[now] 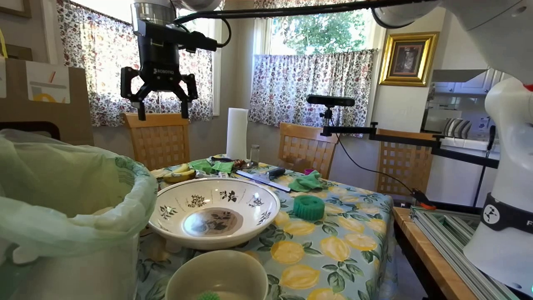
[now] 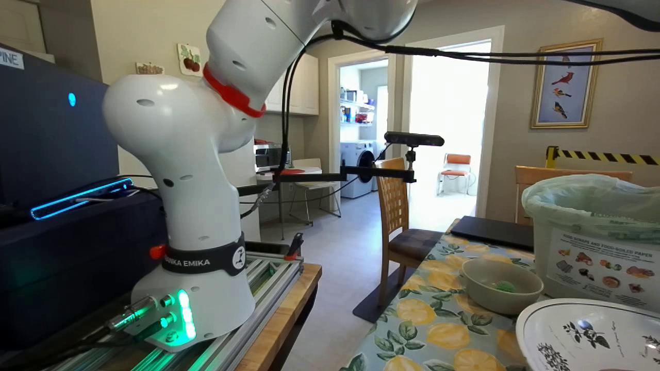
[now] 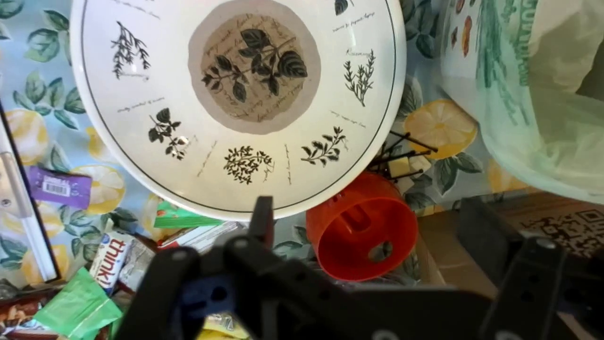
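Observation:
My gripper [image 1: 163,114] hangs high above the table, open, its fingers apart with nothing between them. Below it in the wrist view, an orange-red cup [image 3: 362,229] lies with its mouth showing, against the rim of a large white bowl [image 3: 317,170] with herb drawings. That bowl is empty. In the first exterior view a smaller beige bowl [image 1: 190,280] stands in front, with a green spiky thing [image 1: 208,296] inside. To its left is a bin with a pale green liner [image 1: 125,220]. A round green container [image 1: 308,207] sits right of the large bowl.
Wrappers [image 3: 107,258], a green packet [image 3: 76,306] and bananas [image 1: 180,173] lie along the far side. A paper towel roll [image 1: 237,132] stands upright there. The lemon tablecloth [image 1: 344,240] is clear at right. A camera arm [image 1: 399,137] reaches over the table's right side.

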